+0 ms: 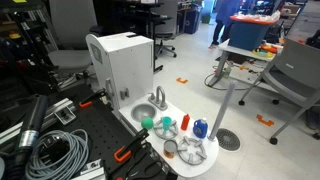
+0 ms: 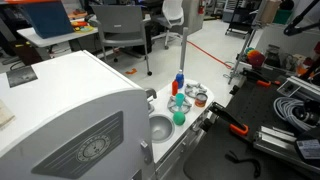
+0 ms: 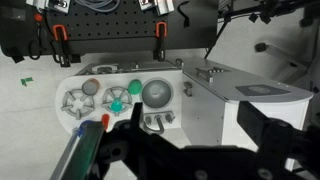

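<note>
Two dark fingers rise from the bottom of the wrist view; my gripper is open above the toy kitchen top, with nothing seen between them. On the white counter are a grey sink bowl [image 3: 156, 94] with a faucet [image 3: 153, 123] and two grey burners [image 3: 75, 102]. A teal-green piece [image 3: 116, 106] sits on one burner, and a green round piece [image 3: 135, 87] lies between burner and sink. A small metal can [image 1: 170, 148] stands at the counter's edge. Beside the burners are a red bottle [image 2: 174, 87] and a blue bottle [image 1: 200, 129].
A white cabinet [image 2: 70, 130] stands tall at the sink end. A thin pale post [image 1: 222, 110] rises beside the blue bottle. Orange-handled clamps [image 3: 161, 35] and a coiled cable [image 1: 60, 155] occupy the black table along the counter.
</note>
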